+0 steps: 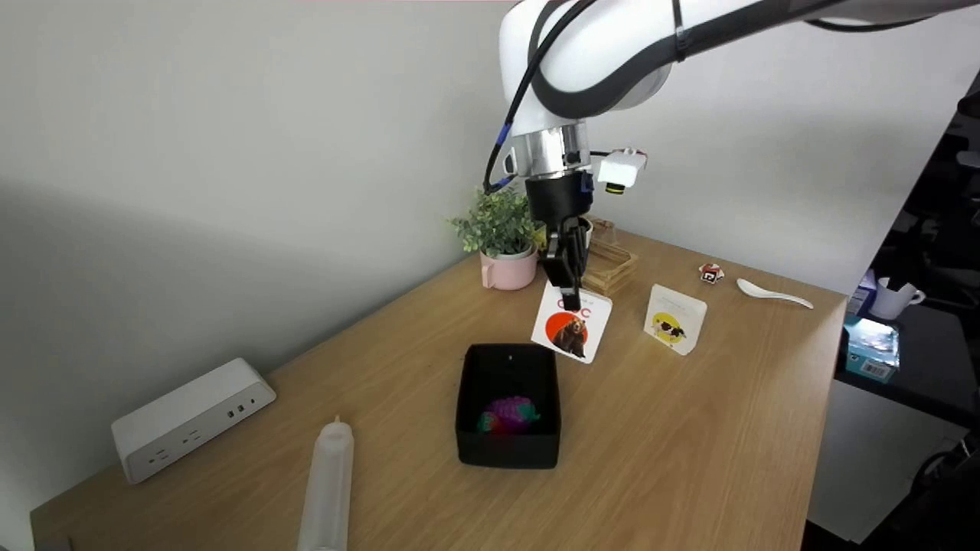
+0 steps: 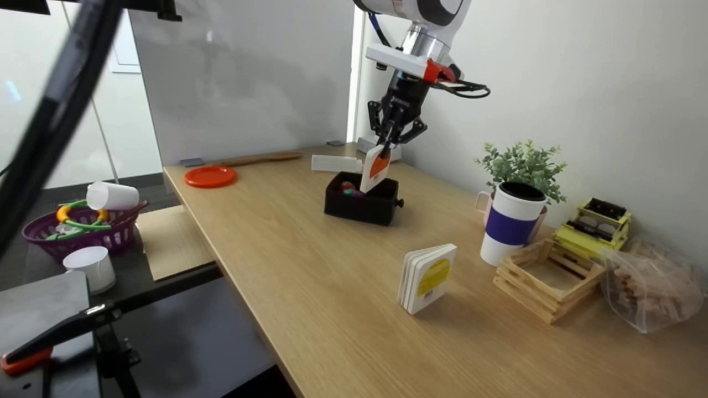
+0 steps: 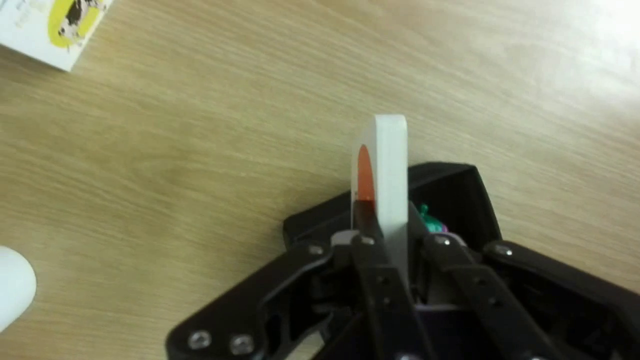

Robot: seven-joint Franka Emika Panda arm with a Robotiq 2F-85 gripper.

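Observation:
A white square board book with an orange circle and a bear (image 1: pixel 571 336) hangs in the air, my gripper (image 1: pixel 571 306) shut on its upper part. The wrist view shows the book (image 3: pixel 393 168) edge-on, its top edge pinched between the two dark fingers. Just beyond the book in that view lies the black bin (image 3: pixel 456 180), partly hidden by the gripper. Colourful toys (image 1: pixel 507 415) lie inside the bin (image 1: pixel 507 451). A second book, yellow with a cow (image 1: pixel 675 318), stands upright on the table, its pages slightly fanned in exterior view 2.
Behind the arm are a pink-potted plant (image 1: pixel 507 269), a white and purple cup (image 2: pixel 513 224) and a wooden crate (image 2: pixel 541 292). A clear bottle (image 1: pixel 328 477) lies left of the bin. The table's front right is bare.

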